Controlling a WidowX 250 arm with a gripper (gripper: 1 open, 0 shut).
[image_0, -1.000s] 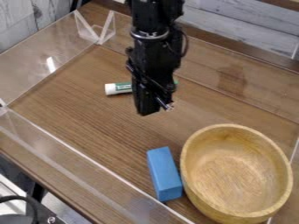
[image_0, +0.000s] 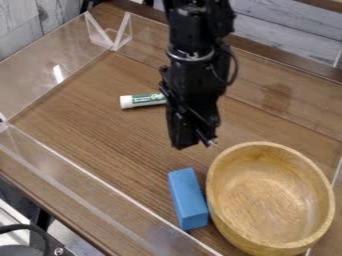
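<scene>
The black robot arm reaches down from the top of the view, its gripper (image_0: 189, 136) hanging over the middle of the wooden table, shut, with nothing visible between its fingers. Behind and left of it lies a white tube with a green label (image_0: 140, 100). In front of the gripper are a blue block (image_0: 187, 198) and, to its right, a large yellow bowl (image_0: 271, 158), which is empty.
The wooden table (image_0: 80, 130) has clear plastic walls along its left and front-left edges. A black cable shows at the bottom left corner. The table's left middle and back right are clear.
The gripper has shifted slightly toward the front and right, nearer the blue block and bowl. The tube, block and bowl have not moved.
</scene>
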